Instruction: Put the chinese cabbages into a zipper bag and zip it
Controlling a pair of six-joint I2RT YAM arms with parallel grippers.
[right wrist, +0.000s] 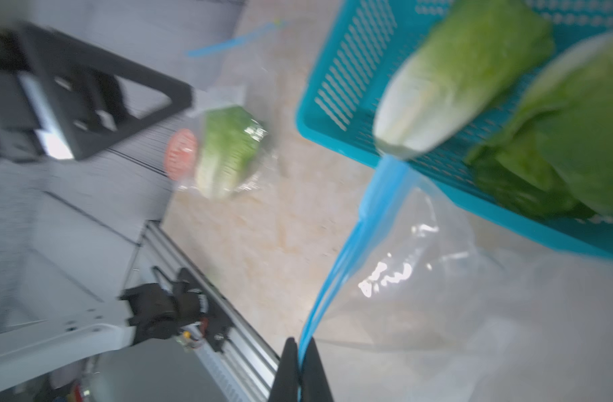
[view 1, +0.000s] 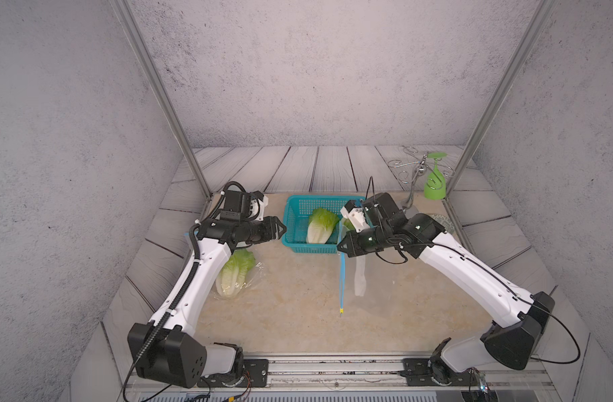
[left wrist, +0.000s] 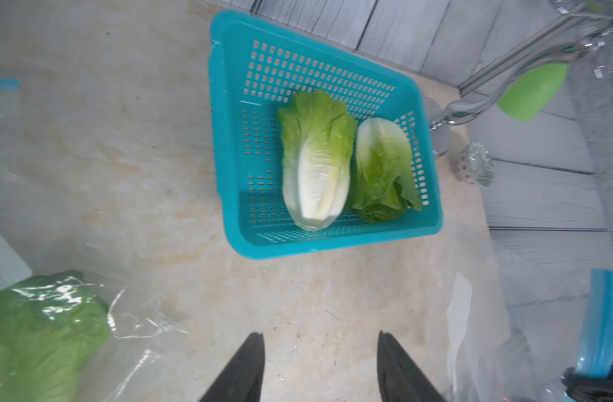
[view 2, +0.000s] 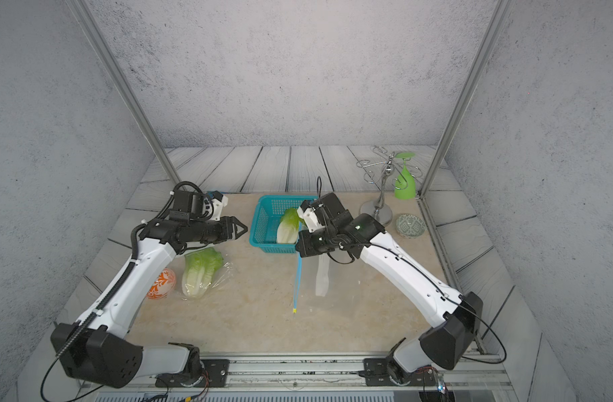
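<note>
A clear, empty-looking zipper bag (right wrist: pixel 413 268) with a blue strip along its mouth hangs from my right gripper (view 1: pixel 341 246), which is shut on that strip. The mouth looks narrow, its two blue edges close together. My left gripper stands open, nothing between its fingers, to the left of the teal basket (view 1: pixel 287 224) in the top views. Inside the basket lie two Chinese cabbages: a pale one with leafy top (left wrist: pixel 316 160) and a greener one (left wrist: pixel 384 167). Another cabbage (view 2: pixel 200 273) is in a clear bag on the left, partly beneath my left arm.
An orange-patterned bowl (view 2: pixel 161 284) sits at the left edge. A metal rack (view 2: pixel 385 181), a green bottle (view 2: pixel 405 184) and a patterned cup (view 2: pixel 410 225) occupy the back right. Bare table (view 1: pixel 293 301) lies in front of the basket.
</note>
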